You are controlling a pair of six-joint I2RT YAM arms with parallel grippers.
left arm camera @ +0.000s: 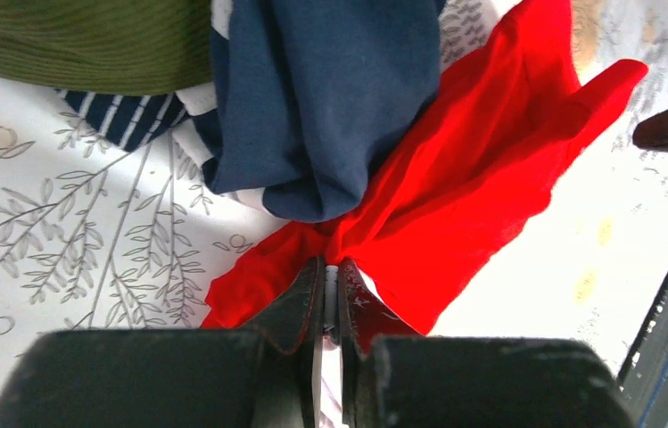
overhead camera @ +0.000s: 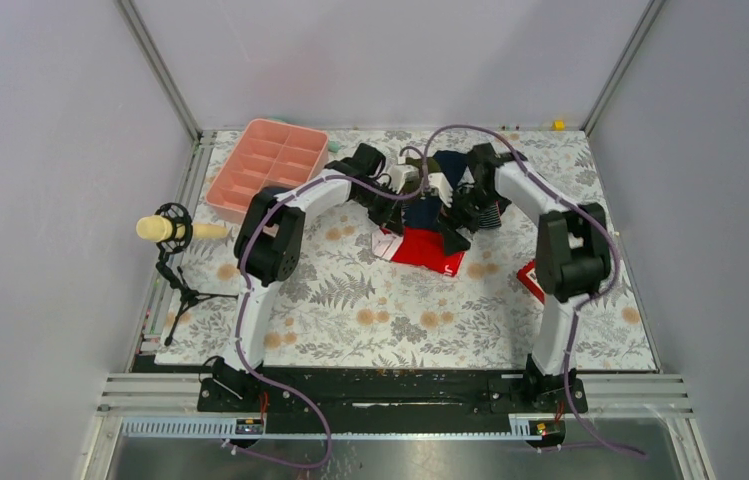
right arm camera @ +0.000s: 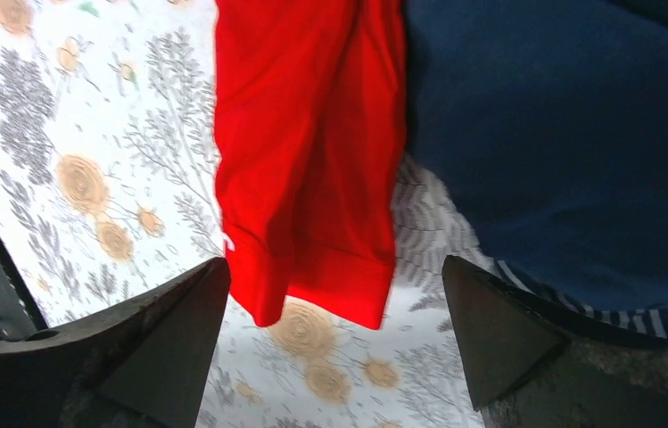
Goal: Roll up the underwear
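Observation:
Red underwear (overhead camera: 425, 258) (left arm camera: 464, 232) (right arm camera: 259, 152) lies on the floral mat, its long edge partly folded over, against a pile of navy (left arm camera: 312, 98) (right arm camera: 562, 134), olive and striped garments. My left gripper (overhead camera: 390, 226) is shut on the red underwear at one end. My right gripper (overhead camera: 455, 232) stands open over the other end of it, with the folded end visible between its fingers.
A pink divided box (overhead camera: 255, 160) is at the back left, a black stand with a yellow cylinder (overhead camera: 155, 229) at the left. Another red item (overhead camera: 531, 282) lies at the right. The mat's front middle is clear.

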